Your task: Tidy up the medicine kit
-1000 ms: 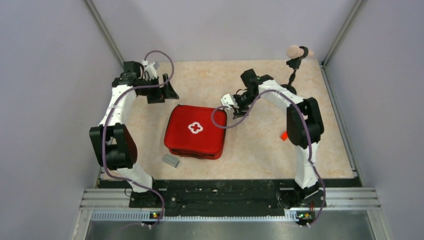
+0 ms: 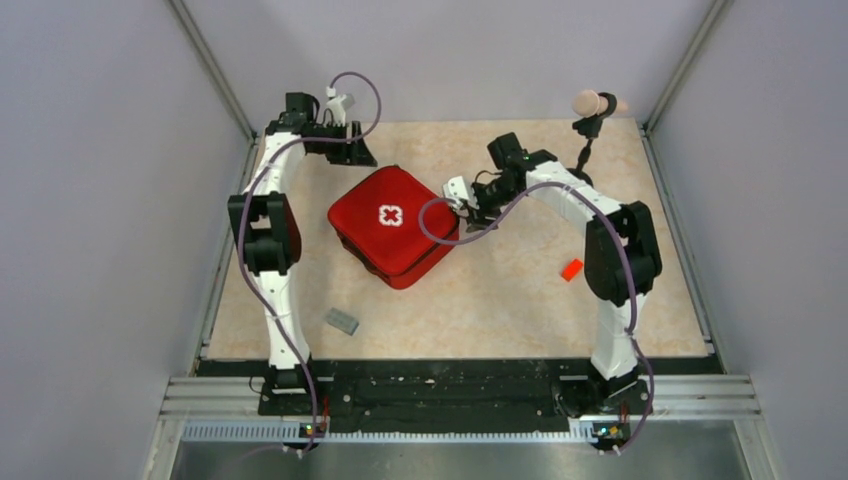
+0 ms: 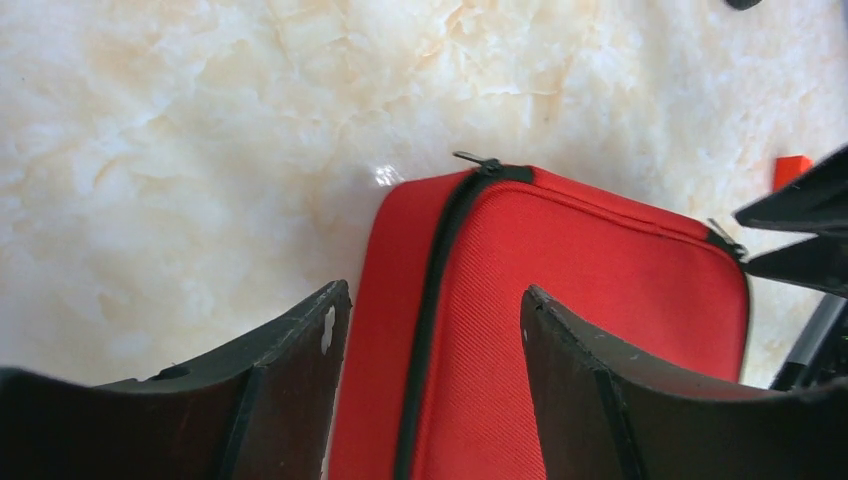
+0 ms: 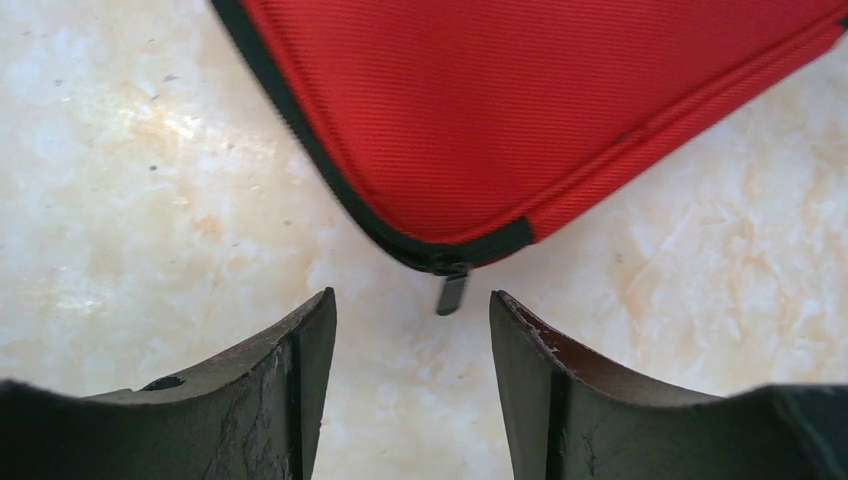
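Observation:
A red medicine kit [image 2: 385,228] with a white cross emblem lies turned at an angle on the table, its lid closed. Beyond its far corner stands my left gripper [image 2: 362,150]; in the left wrist view its fingers [image 3: 312,340] are apart, with the kit's corner and a zipper pull [image 3: 478,158] ahead of them. My right gripper [image 2: 484,222] is at the kit's right corner. Its fingers [image 4: 300,370] are also apart in the right wrist view. A dark zipper pull [image 4: 453,290] hangs from the corner just ahead of the gap, not gripped.
A grey blister pack [image 2: 341,320] lies near the front left. To the right is a small red-orange box [image 2: 572,269]. A dark stand with a pale round top [image 2: 590,103] rises at the back right. The table's middle front is clear.
The kit has rotated clockwise and its near side has swung away from the front edge. My left gripper moved right and backward, now clear of the corner. The right gripper shifted only slightly.

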